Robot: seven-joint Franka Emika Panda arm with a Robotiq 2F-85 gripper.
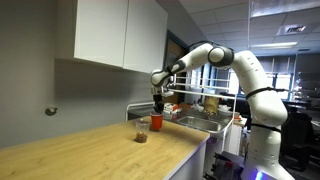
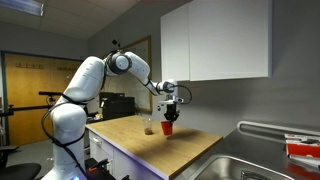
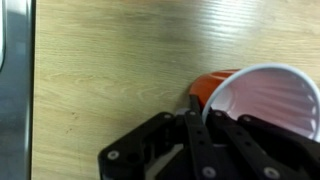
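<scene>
A red cup (image 1: 156, 121) with a pale inside is at the far part of the wooden counter, below my gripper (image 1: 158, 107). In the wrist view, the cup's white rim (image 3: 222, 84) curves past my fingertips, with some of its red outer wall (image 3: 206, 87) showing to the left. There my gripper is shut, and the thin rim appears to run between its fingers. The second exterior view also has the cup (image 2: 167, 127) under the gripper (image 2: 167, 103). Whether its base touches the counter is hard to tell.
A clear container (image 1: 142, 131) with brownish contents stands close to the cup. Beyond the counter's edge lies a metal sink (image 2: 240, 170). White cabinets (image 1: 120, 35) hang above the back wall. Much of the wooden counter (image 1: 90, 155) is bare.
</scene>
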